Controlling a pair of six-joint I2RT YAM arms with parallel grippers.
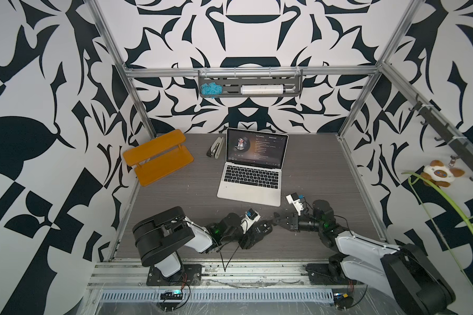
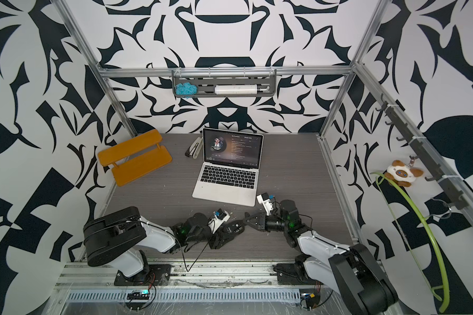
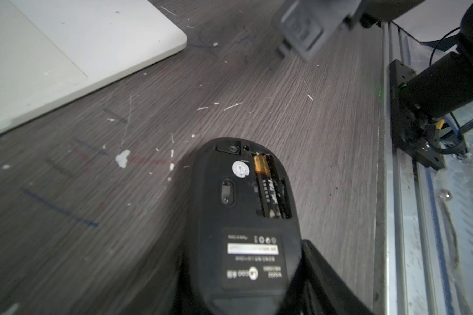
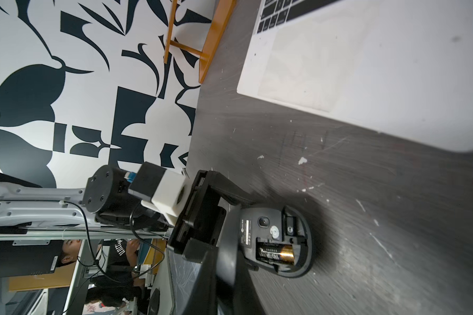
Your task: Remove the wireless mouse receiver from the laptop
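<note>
The silver laptop (image 1: 250, 192) lies open on the desk; no receiver can be made out at its sides. A black mouse (image 3: 236, 210), underside showing, has its battery bay uncovered and a battery inside. My left gripper has its fingers along both sides of the mouse, part open and moving, with its near end partly hidden. My right gripper is shut on a grey curved piece, apparently the mouse's battery cover (image 3: 299, 29), clear of the mouse. Whether the receiver sits in the uncovered bay, I cannot tell.
An orange stand (image 1: 163, 157) is at the left, and a stapler (image 1: 215, 147) lies beside the laptop. Bare desk (image 1: 320, 157) extends right of the laptop. The two grippers are close together near the laptop's front edge (image 4: 320, 113).
</note>
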